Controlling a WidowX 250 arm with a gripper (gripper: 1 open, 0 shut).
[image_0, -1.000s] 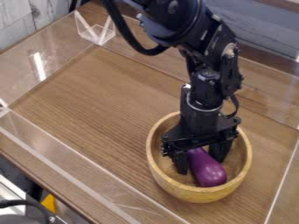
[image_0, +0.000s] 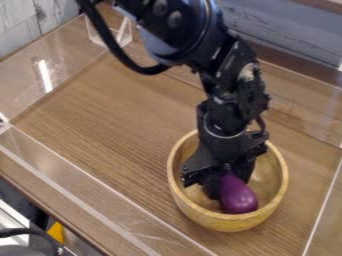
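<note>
A purple eggplant-like object (image_0: 238, 197) lies in a yellow bowl (image_0: 195, 212) at the lower right of the camera view. My black gripper (image_0: 219, 178) reaches down into the bowl and is shut on the purple object's upper end, which is partly hidden by the fingers.
The wooden surface (image_0: 107, 130) to the left of the bowl is clear. A clear plastic piece (image_0: 110, 28) stands at the back left. Dark cables lie at the bottom left edge.
My gripper has shifted slightly left and down, and the purple object in it has barely moved within the bowl.
</note>
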